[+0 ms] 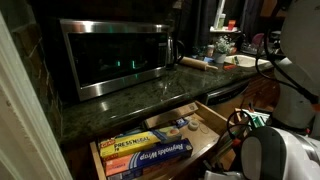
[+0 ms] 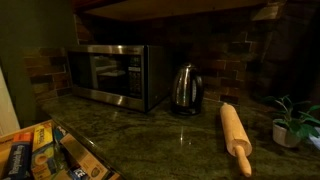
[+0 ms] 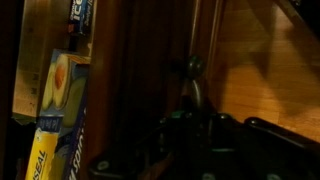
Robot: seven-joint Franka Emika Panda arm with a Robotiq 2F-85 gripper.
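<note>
The drawer [image 1: 205, 144] stands pulled out below the dark counter, with a yellow box [image 1: 137, 142] and a blue plastic-wrap box [image 1: 150, 158] lying in it. In the wrist view, a small round knob [image 3: 194, 67] sits on the dark drawer front. My gripper is at that knob and appears shut on it, though the dimness hides the exact contact. From exterior view 1, the white arm [image 1: 278, 155] fills the lower right, and the fingers cannot be made out. The gripper is out of sight in exterior view 2.
On the counter are a microwave [image 2: 115, 74], a kettle [image 2: 187, 88], a rolling pin [image 2: 235, 136] and a potted plant [image 2: 292, 125]. The counter edge overhangs the back of the drawer. Wooden floor [image 3: 270, 75] shows beyond the drawer front.
</note>
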